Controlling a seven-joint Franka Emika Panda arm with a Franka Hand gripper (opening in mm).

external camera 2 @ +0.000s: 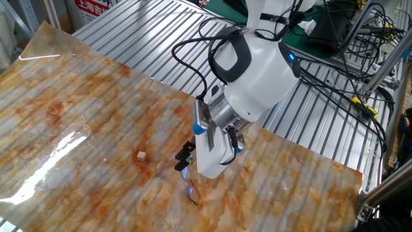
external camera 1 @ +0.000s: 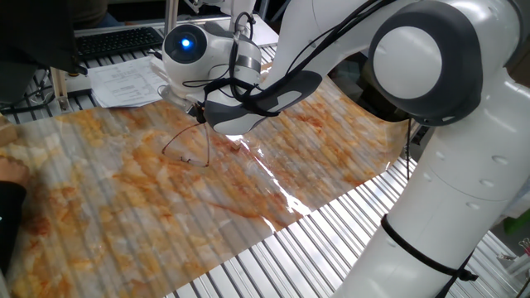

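Observation:
A pair of thin, dark reddish-framed glasses shows against the marbled sheet, below my gripper in exterior view 1. From the other side, the glasses appear just past the black fingertips, with a bluish glint on a lens. My gripper looks nearly shut there, its two dark fingers close together and a temple of the glasses held between them. A temple of the glasses still touches the fingers. The glasses seem to rest on or very near the sheet.
A small pale wooden cube sits on the marbled sheet, left of the gripper. Papers and a keyboard lie at the far side. Someone's hand is at the left edge. Much of the sheet is clear.

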